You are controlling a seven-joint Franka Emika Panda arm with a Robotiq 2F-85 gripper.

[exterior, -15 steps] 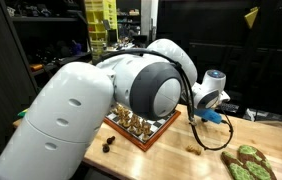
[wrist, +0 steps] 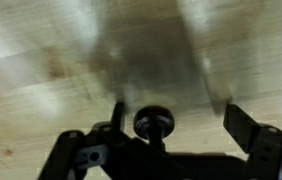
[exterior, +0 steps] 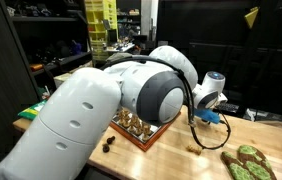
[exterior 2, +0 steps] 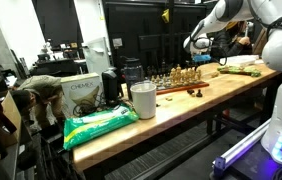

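In the wrist view my gripper is open, its dark fingertips far apart. A small dark round-topped piece (wrist: 153,122) shows between the fingers, closer to the left one, over a blurred light wooden surface. It looks like a chess piece. In exterior view 1 the wrist end of the arm, with blue parts (exterior: 207,116), is over the table right of the chessboard (exterior: 164,129); the fingertips are hard to make out. Several light chess pieces (exterior: 133,124) stand on the board, partly behind the arm.
Dark pieces (exterior: 108,142) lie off the board at the near left, and a tan piece (exterior: 194,149) lies on bare wood. A green-brown mat (exterior: 247,163) is at the right. In exterior view 2 a white tub (exterior 2: 143,99) and a green bag (exterior 2: 99,123) occupy the table's near end.
In exterior view 1 the arm's upper links have sunk lower. The blue wrist parts stay almost where they were.
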